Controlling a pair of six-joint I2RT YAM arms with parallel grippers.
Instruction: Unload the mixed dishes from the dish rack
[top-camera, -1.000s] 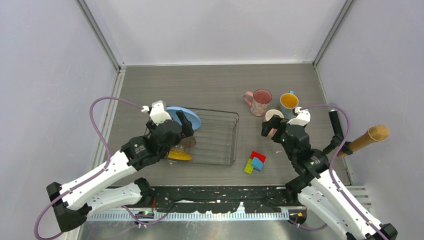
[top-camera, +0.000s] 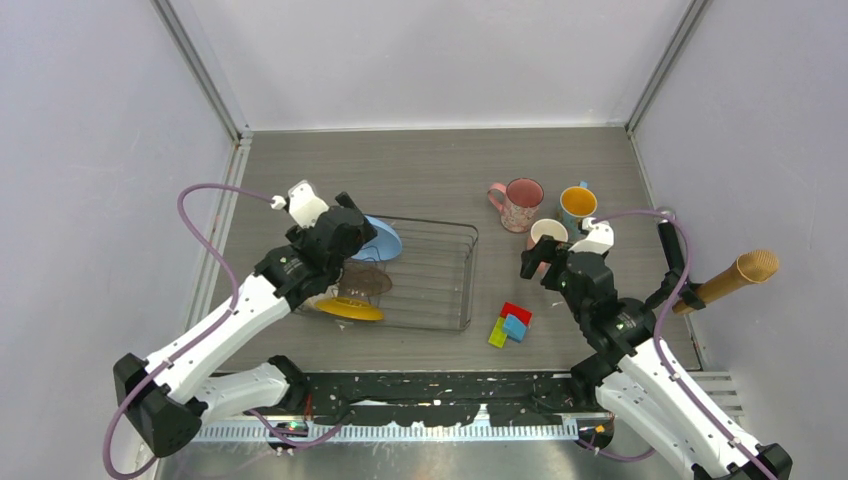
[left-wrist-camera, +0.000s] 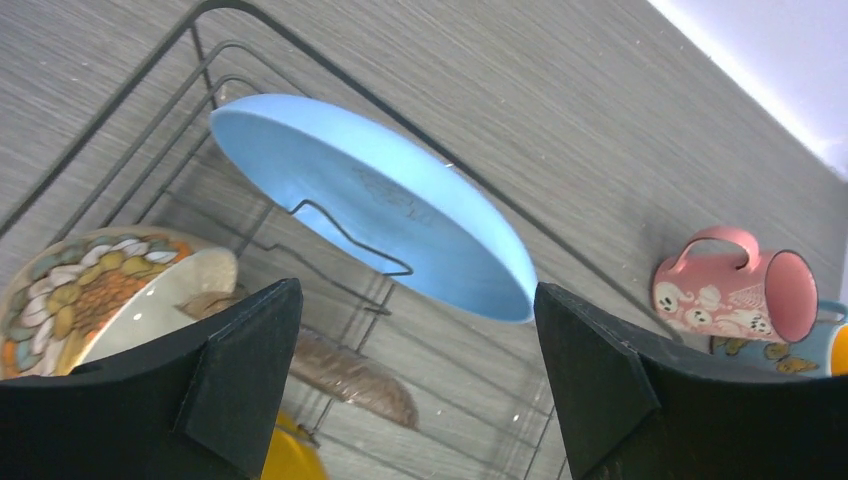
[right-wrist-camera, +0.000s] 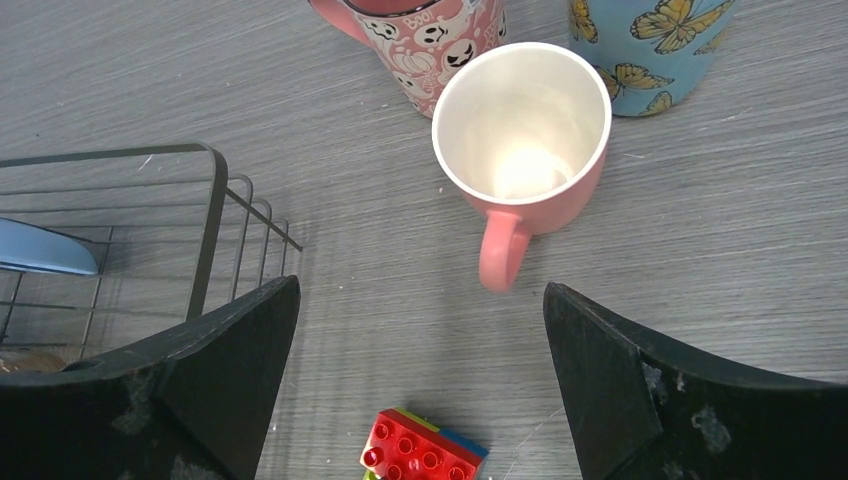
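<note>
In the wire dish rack (top-camera: 440, 222) a light blue plate (left-wrist-camera: 400, 210) leans at the back left. My left gripper hangs over the rack, part open, with nothing between its fingers; the plate shows beyond the fingertips. Lower in the rack are a yellow dish (top-camera: 350, 309), a brown translucent piece (top-camera: 365, 280), a flower-patterned plate (left-wrist-camera: 95, 270) and a whitish dish (left-wrist-camera: 165, 300) in front of it. Over the table on the right, my right gripper stands open and empty near a pink cup (right-wrist-camera: 520, 130) with a white inside.
A pink patterned mug (top-camera: 520, 204) and a blue butterfly mug (top-camera: 577, 204) stand behind the pink cup. Coloured toy blocks (top-camera: 511, 325) lie right of the rack. The rack's right half is empty, and the back of the table is clear.
My left gripper has shifted slightly left and towards the back. The right arm has barely moved.
</note>
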